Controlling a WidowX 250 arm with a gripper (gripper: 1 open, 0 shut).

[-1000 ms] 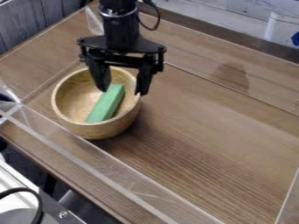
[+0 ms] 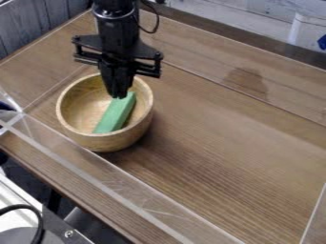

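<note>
A round light wooden bowl [image 2: 83,128] sits on the left half of the wooden table, with a green block [image 2: 113,115] lying slanted inside it. My black gripper [image 2: 118,90] hangs over the back of the bowl, just above the block's far end. Its fingers look drawn together and shut, and nothing shows held between them.
The table [image 2: 230,143] is clear to the right of the bowl and in the foreground. A blue item is partly visible at the upper right edge. Cables and pale hardware lie at the lower left.
The gripper's fingers have moved inward from a wide spread to close together, over the bowl. The bowl and green block look unmoved.
</note>
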